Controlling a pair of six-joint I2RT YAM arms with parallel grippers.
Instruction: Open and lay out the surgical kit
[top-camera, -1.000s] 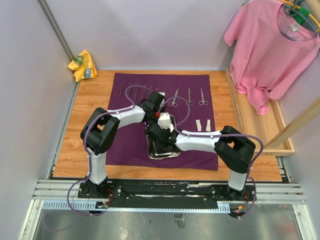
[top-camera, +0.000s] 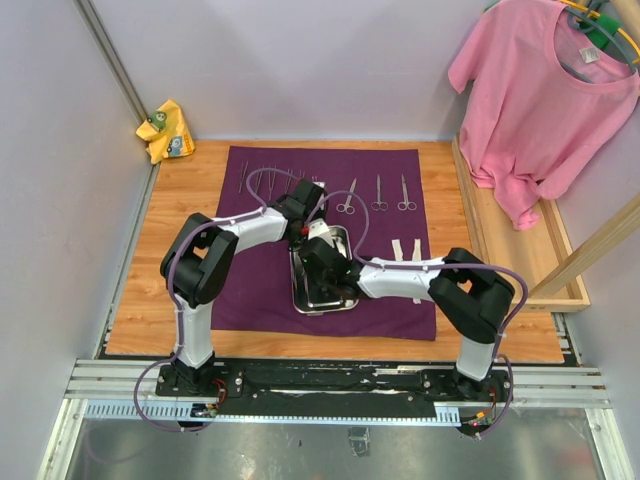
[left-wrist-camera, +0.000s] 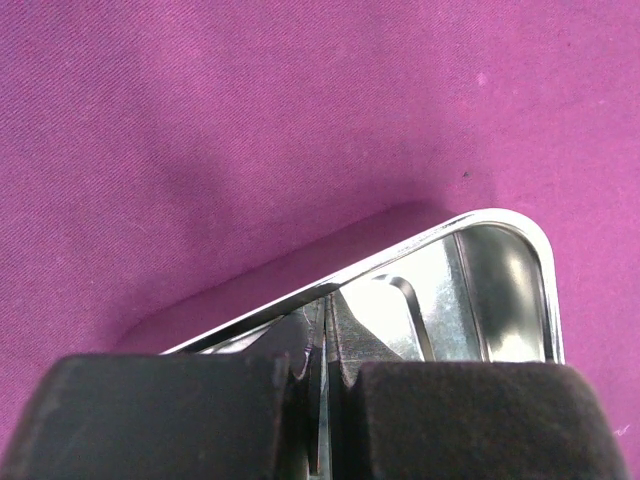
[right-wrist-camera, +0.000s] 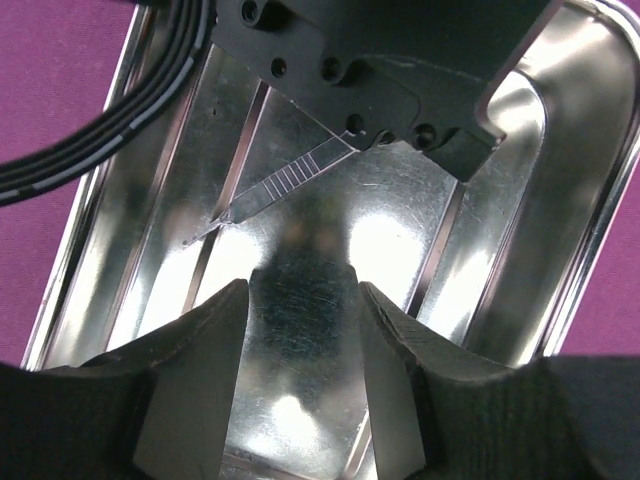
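Observation:
The shiny metal tray (top-camera: 340, 308) lies on the purple cloth, its upper part covered by both arms. In the left wrist view my left gripper is shut, its tips right at the tray's rim (left-wrist-camera: 400, 247); whether any rim sits between them cannot be made out. My right gripper stands open over the tray floor, nothing between its fingers. A scalpel-like metal instrument (right-wrist-camera: 280, 185) rests in the tray, narrow end toward the lower left in the right wrist view. Its other end is hidden behind a black arm part.
Slim instruments (top-camera: 257, 181) and several scissors (top-camera: 379, 193) are lined up along the cloth's far side. Two white strips (top-camera: 397, 250) lie right of the tray, close to the right forearm. The cloth's left front (top-camera: 250, 290) is clear. Both wrists are close together above the tray.
My right gripper and forearm have shifted slightly over the tray. The tray's near edge sits a little farther from me and to the left. My left arm is almost still.

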